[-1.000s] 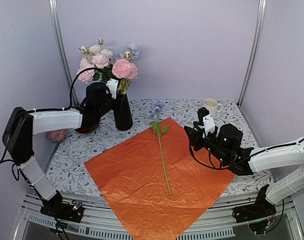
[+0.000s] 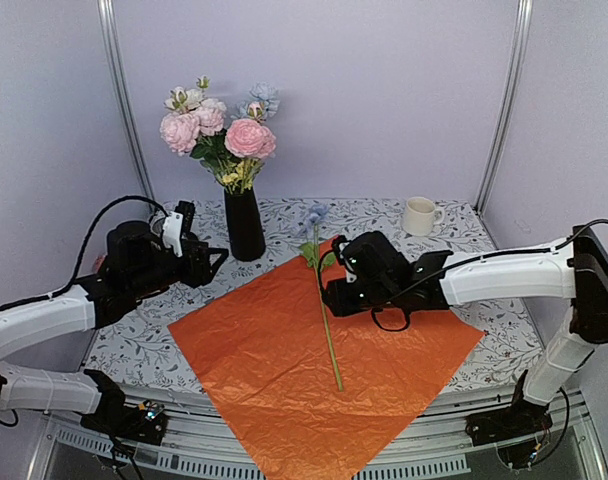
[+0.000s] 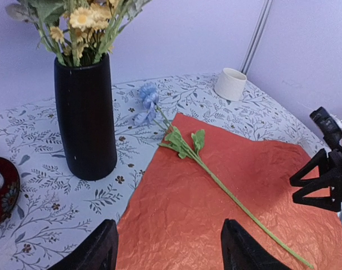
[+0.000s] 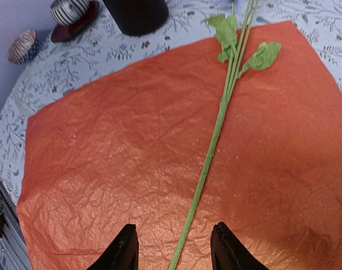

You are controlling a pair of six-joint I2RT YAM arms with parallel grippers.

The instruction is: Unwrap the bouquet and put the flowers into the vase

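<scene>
A black vase [image 2: 245,226] at the back left holds pink, white, blue and yellow flowers [image 2: 216,132]. One blue flower [image 2: 315,214] with a long green stem [image 2: 330,345] lies across the orange sheet, its bloom toward the back wall. My right gripper [image 2: 329,275] is over that stem in the top view; in the right wrist view its fingers stand apart, open, with the stem's lower end showing between and beyond them. Left of the sheet and in front of the vase, my left gripper [image 2: 217,262] has its fingers spread with nothing between them [image 3: 168,247].
The orange sheet [image 2: 254,380] covers the middle of the patterned table. A white mug [image 2: 421,216] stands at the back right. A dark red round object [image 3: 3,188] lies left of the vase in the left wrist view.
My left gripper has come down and forward, away from the vase. The right gripper has moved left from the sheet's right side to over the stem. Flower and vase have stayed put.
</scene>
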